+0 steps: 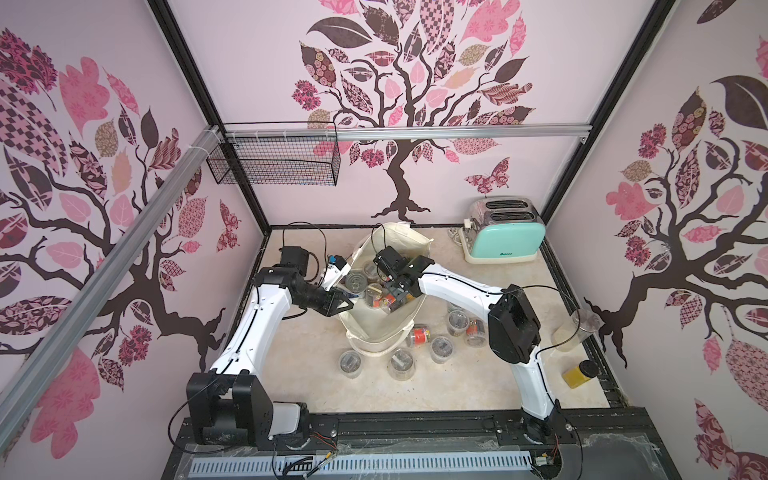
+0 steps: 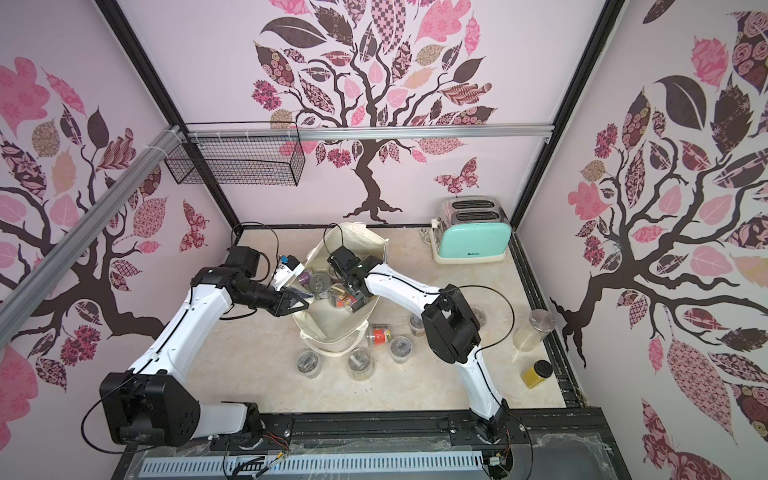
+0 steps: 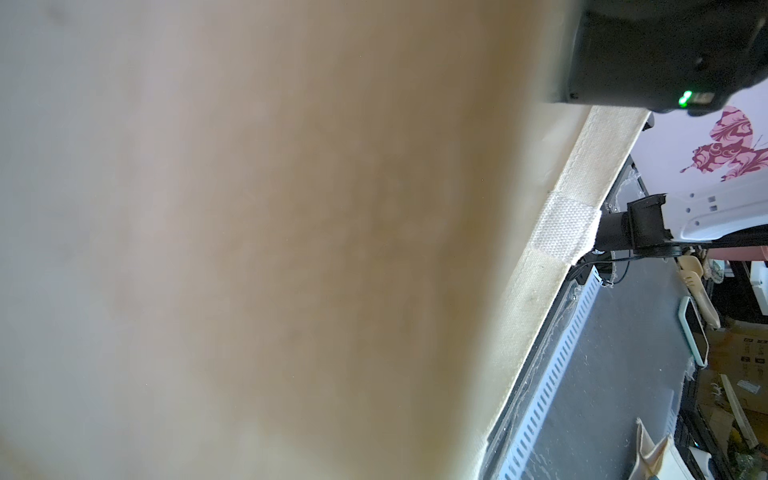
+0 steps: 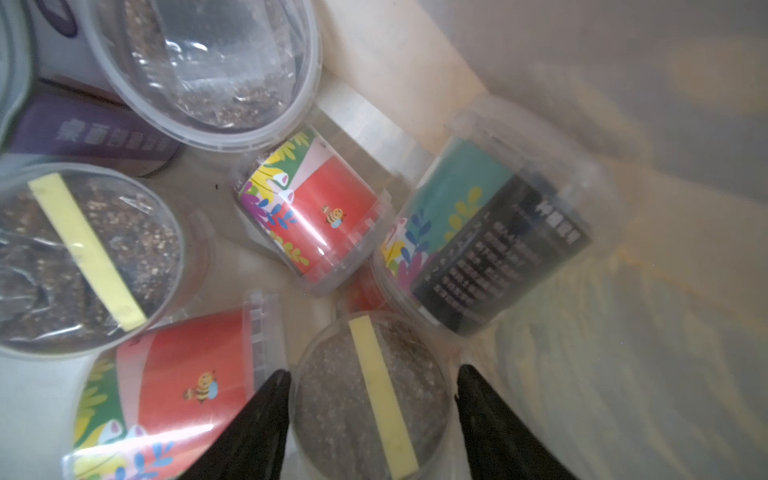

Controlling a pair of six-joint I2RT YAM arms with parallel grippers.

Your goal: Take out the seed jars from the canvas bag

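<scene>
The canvas bag lies open, holding several seed jars. My right gripper is down inside it, part open, its fingers either side of the rim of a jar with a yellow tape strip; a firm hold cannot be told. Around it lie red-label jars, a teal-label jar and upright jars. My left gripper is at the bag's left side; its wrist view is mostly filled by canvas, fingers hidden there.
Several jars stand or lie outside, in front and right of the bag. A mint toaster is back right, a tall container and yellow jar far right. The table's front-left is clear.
</scene>
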